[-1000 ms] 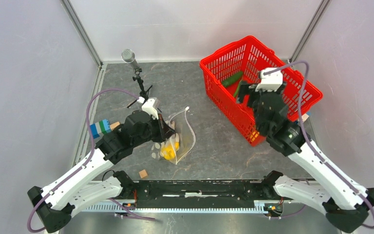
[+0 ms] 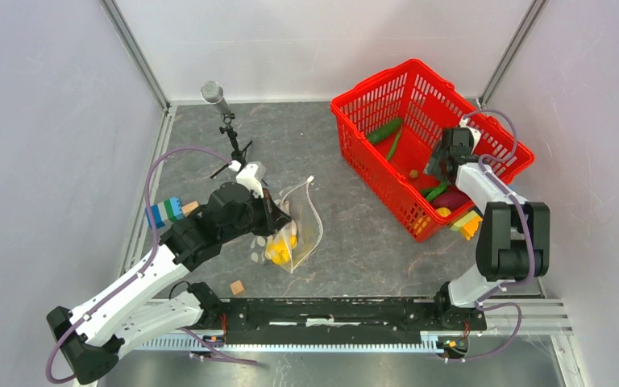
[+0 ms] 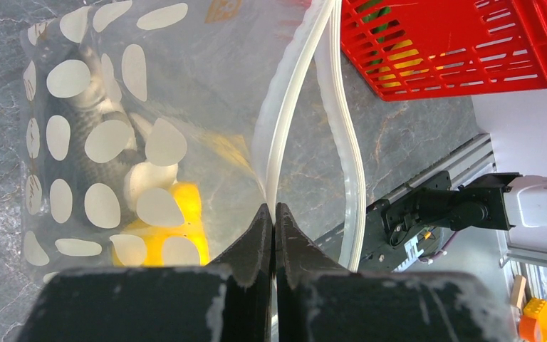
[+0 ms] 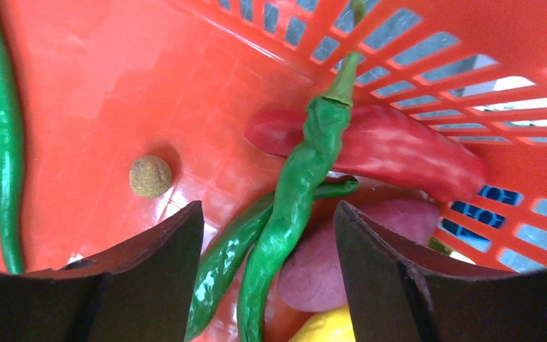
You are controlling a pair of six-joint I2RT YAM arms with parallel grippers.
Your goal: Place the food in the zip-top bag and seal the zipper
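Note:
A clear zip top bag with white dots lies by the left arm, its zipper mouth spread apart, with a yellow item and some pale food inside. My left gripper is shut on the bag's zipper edge. Inside the red basket, my right gripper stands part open. Below and between its fingers lies a green chili pepper, not gripped. Another green pepper, a red pepper and a purple vegetable rest beside it.
A brown round item and a long green bean-like pepper lie on the basket floor. A microphone stand and coloured blocks stand at the left. Bare table separates bag and basket.
My right arm has swung from the basket's front side to over its right part and gone down into it. The left arm and bag have stayed still.

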